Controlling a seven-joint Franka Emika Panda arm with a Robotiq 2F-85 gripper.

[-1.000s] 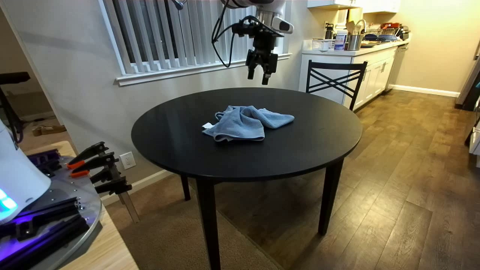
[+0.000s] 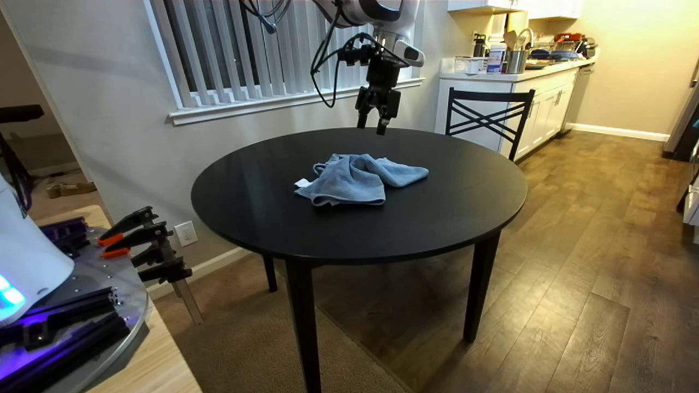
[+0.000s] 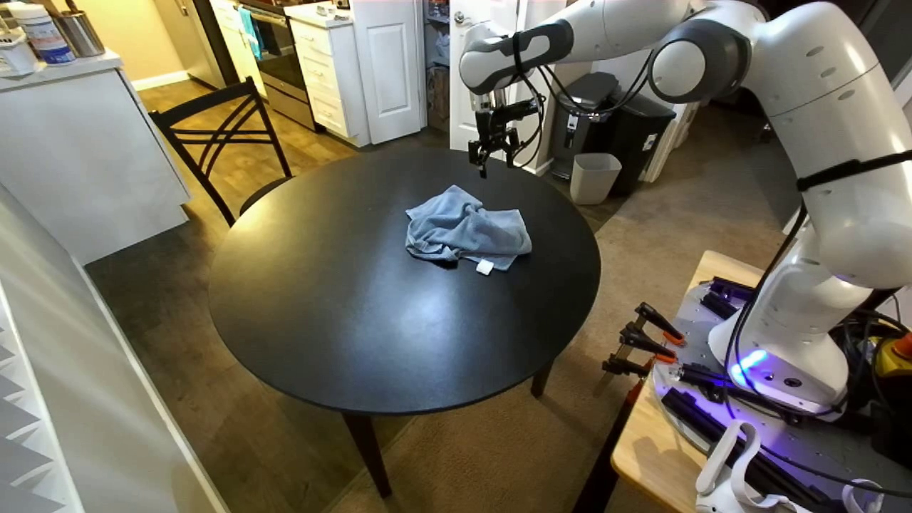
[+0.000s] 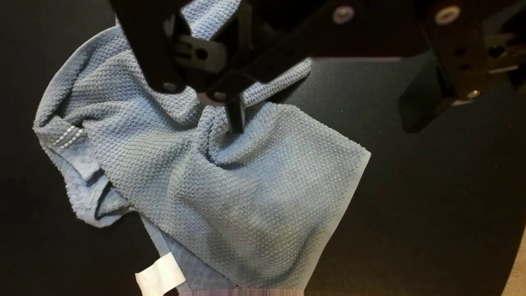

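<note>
A crumpled blue towel (image 2: 357, 178) with a white tag lies on the round black table (image 2: 262, 222). Seen from the wrist, the towel (image 4: 276, 197) spreads across the left and middle, its white tag (image 4: 161, 275) at lower left. My gripper (image 2: 371, 130) hangs above the table with its fingers apart and nothing between them. In the second exterior view the gripper (image 3: 497, 171) is higher than the towel (image 3: 466, 226) and clear of it. The wrist view has one finger (image 4: 235, 113) over the towel and the other (image 4: 424, 106) over bare table.
A black chair (image 3: 226, 141) stands at the table's kitchen side. Window blinds (image 2: 275, 52) are behind the arm in the first exterior view. The tabletop around the towel is bare. Clamps (image 3: 645, 338) stick out from the robot's stand.
My gripper has come down slightly and shifted a little left in the first exterior view. The towel has not moved.
</note>
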